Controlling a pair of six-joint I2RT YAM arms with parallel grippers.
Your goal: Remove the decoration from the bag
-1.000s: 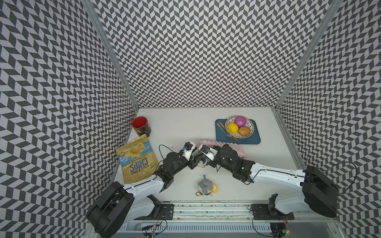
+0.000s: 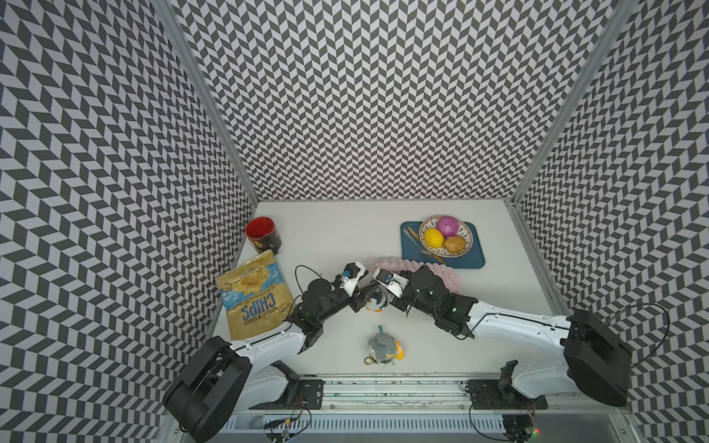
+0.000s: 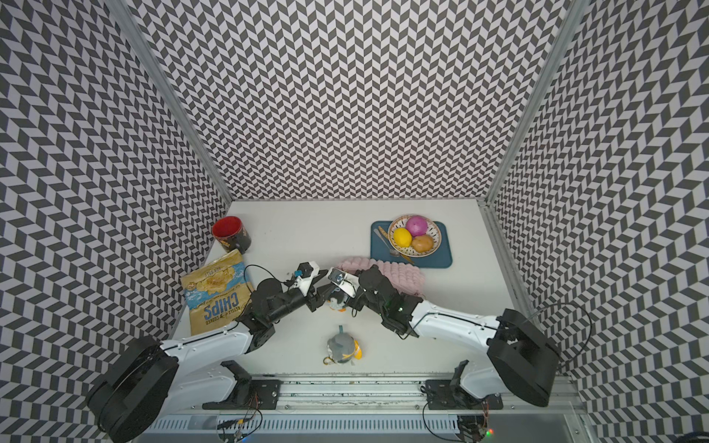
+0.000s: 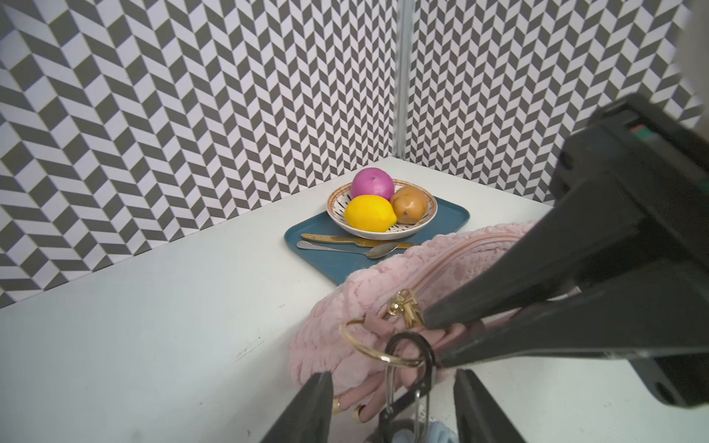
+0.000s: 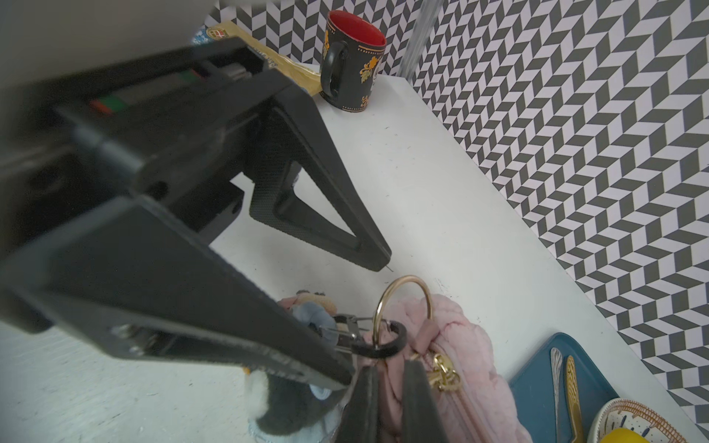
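The pink quilted bag [image 5: 476,354] lies in mid-table, partly hidden by my arms. A gold ring [image 5: 404,279] stands up at its end, with the decoration's black carabiner clip [image 4: 410,339] hooked through it. The grey plush decoration [image 5: 284,406] hangs below the clip. Around the clip, my left gripper stands open, one finger on each side of it. From the other side my right gripper is shut on a fold of the bag's pink strap, close beside the ring. Whether the left fingers touch the clip, I cannot tell.
A second grey plush with an orange part [image 2: 384,347] lies at the front. A chips bag [image 2: 254,295] and a mug [image 2: 263,234] are at left. At back right, a blue tray [image 2: 472,254] bears a fruit bowl [image 2: 466,229] and cutlery. The back centre is clear.
Both grippers and the bag have shifted very slightly to the right and away from the front edge. The clip is still through the ring.
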